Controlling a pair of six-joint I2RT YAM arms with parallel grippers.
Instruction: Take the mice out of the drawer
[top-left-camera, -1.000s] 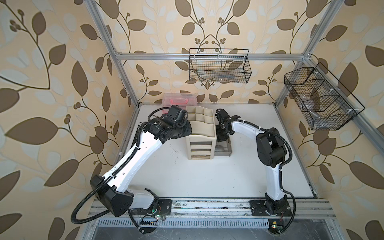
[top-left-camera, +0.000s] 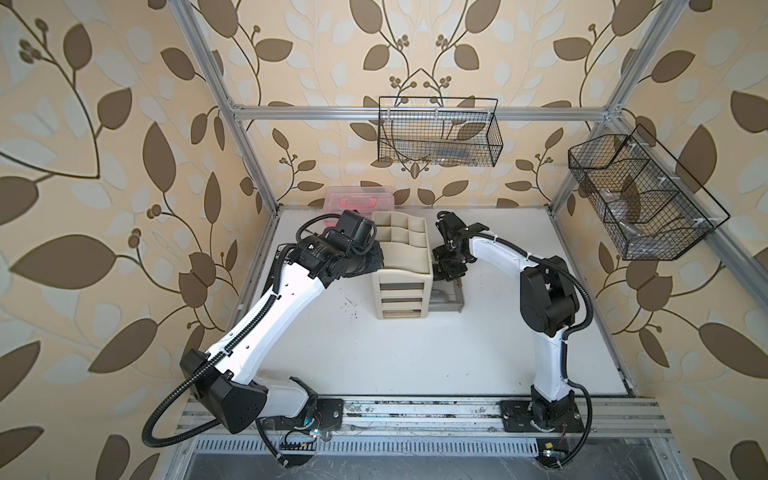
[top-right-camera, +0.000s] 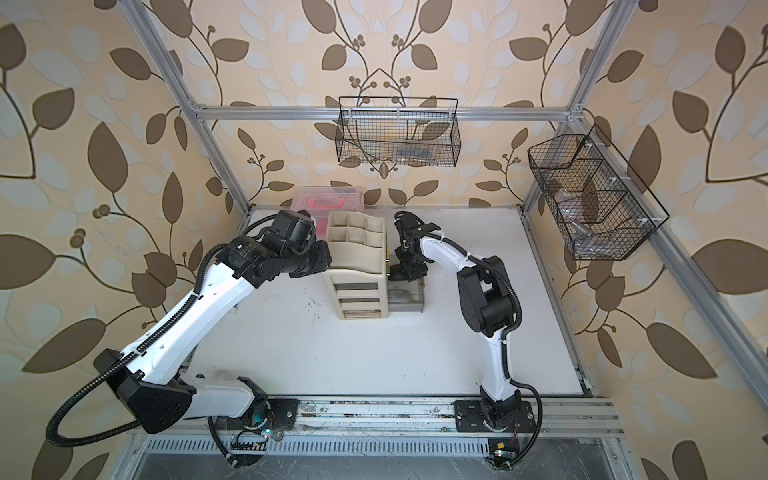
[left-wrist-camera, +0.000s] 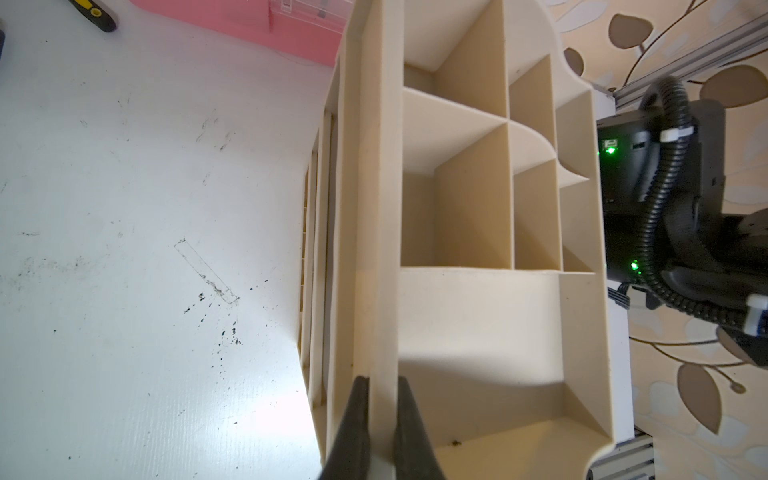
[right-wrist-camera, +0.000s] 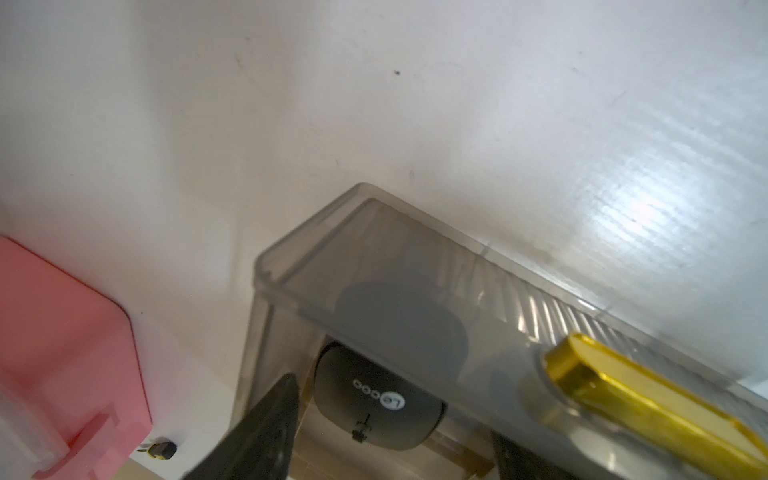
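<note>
The beige organizer (top-left-camera: 404, 256) stands mid-table with a clear grey drawer (top-left-camera: 448, 306) pulled out of its right side. A black mouse (right-wrist-camera: 376, 400) with a white logo lies in the drawer in the right wrist view. Over it, my right gripper is open, its fingers (right-wrist-camera: 264, 436) blurred and well apart, with the mouse showing between them. A dim rounded shape (top-right-camera: 404, 295) also shows in the drawer; I cannot tell what it is. My left gripper is shut on the organizer's upright wall, the beige edge running between its fingertips.
A gold handle (right-wrist-camera: 656, 408) sticks out from the drawer front. Behind the organizer, to its left, stands a pink box (top-right-camera: 328, 204) with a clear lid. Wire baskets (top-left-camera: 438, 136) hang at the back and right. The front and right of the table are clear.
My right arm has shifted a little to the right over the drawer during the last second. The left arm, organizer and drawer look unmoved.
</note>
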